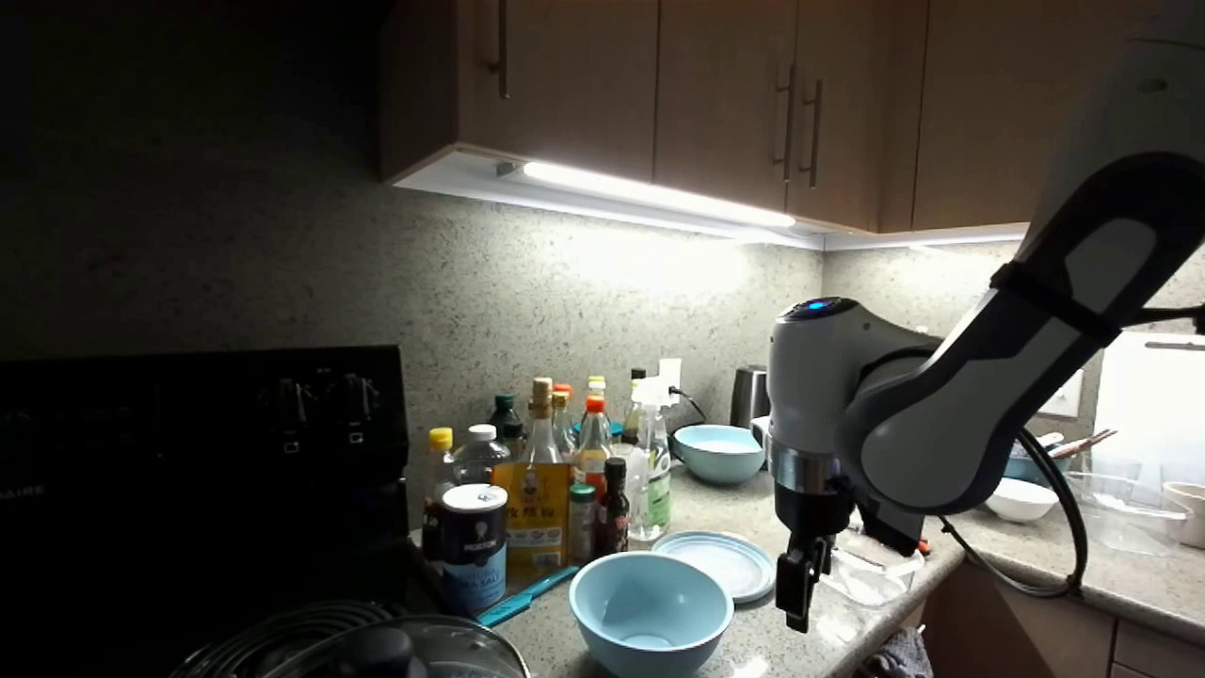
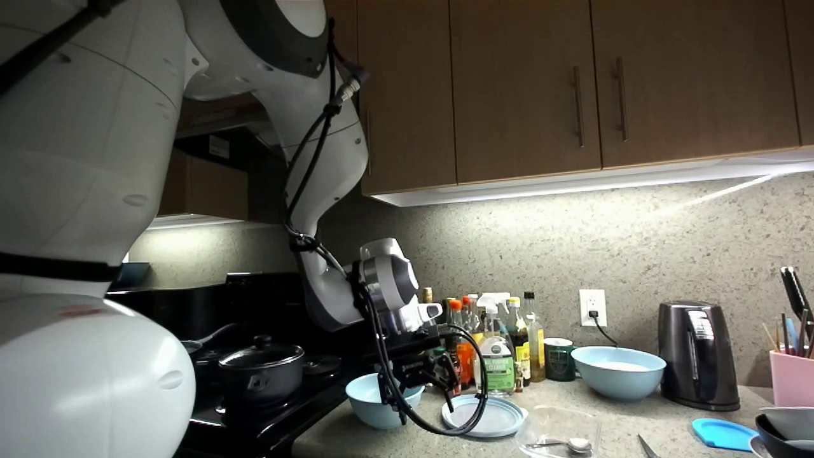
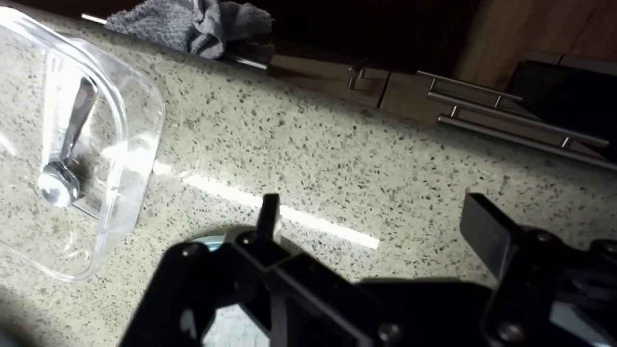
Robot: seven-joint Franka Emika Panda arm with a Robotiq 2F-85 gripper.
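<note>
My gripper stands open above the counter, its fingers wide apart and only bare speckled stone between them in the wrist view. In exterior view 1 the gripper [image 1: 799, 588] hangs to the right of a light-blue bowl [image 1: 651, 644] and just beyond the pale-blue plate [image 1: 723, 559]. The bowl's visible inside looks empty. Part of the plate [image 3: 234, 326] shows below my left finger in the wrist view, mostly hidden by the gripper. A clear plastic container [image 3: 130, 86] with a metal spoon [image 3: 76, 118] in it lies at the left of that view.
Several bottles and a salt canister [image 1: 473, 542] crowd the wall. Another blue bowl [image 2: 619, 373] and a kettle [image 2: 698, 355] stand farther back. A lidded pot [image 2: 261, 374] sits on the stove. A grey towel [image 3: 194, 26] hangs by the counter's front edge, near bare counter.
</note>
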